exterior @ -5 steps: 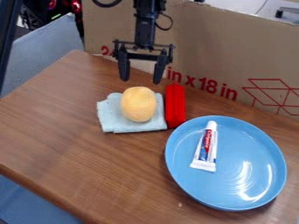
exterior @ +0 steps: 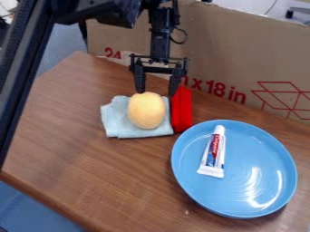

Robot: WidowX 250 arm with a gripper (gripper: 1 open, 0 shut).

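Observation:
The black gripper (exterior: pixel 157 83) is open, its two fingers hanging just above a round yellow-orange object (exterior: pixel 147 111), which rests on a folded pale-blue cloth (exterior: pixel 118 123). A red item (exterior: pixel 182 112) lies just to the right of the cloth, close beside the gripper's right finger. A white toothpaste tube (exterior: pixel 213 151) lies on a blue plate (exterior: pixel 262 173) at the right of the table.
A cardboard wall (exterior: pixel 242 68) closes off the back of the wooden table (exterior: pixel 72 154). The table's left and front-left area is bare, with its edge at the lower left.
The gripper has come down from slightly higher up to just over the round object. The round object has shifted slightly to the front right; the other objects on the table have not moved.

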